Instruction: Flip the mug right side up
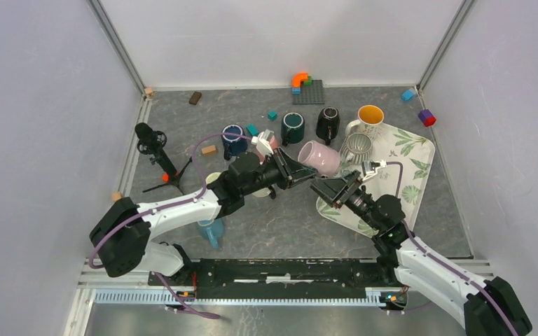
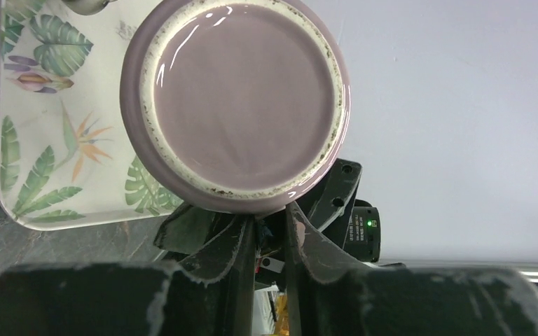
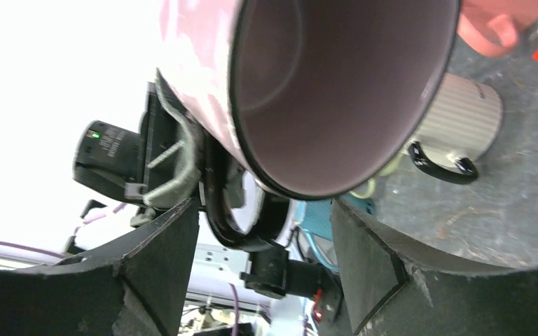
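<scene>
The pink mug (image 1: 319, 158) is raised, lying on its side at the tip of my left gripper (image 1: 301, 173). Its base (image 2: 235, 98) faces the left wrist view; its mouth (image 3: 340, 84) fills the upper right wrist view. The left fingertips (image 2: 272, 217) are close together at the mug's lower edge; their hold is unclear. My right gripper is just below and right of the mug, fingers apart, with the mug's black handle between them.
A patterned tray (image 1: 413, 196) with a ribbed cup (image 1: 359, 147) lies at right. Several mugs stand behind, including dark ones (image 1: 328, 122), an orange-and-white one (image 1: 370, 115) and a blue one (image 1: 210, 231) at front left.
</scene>
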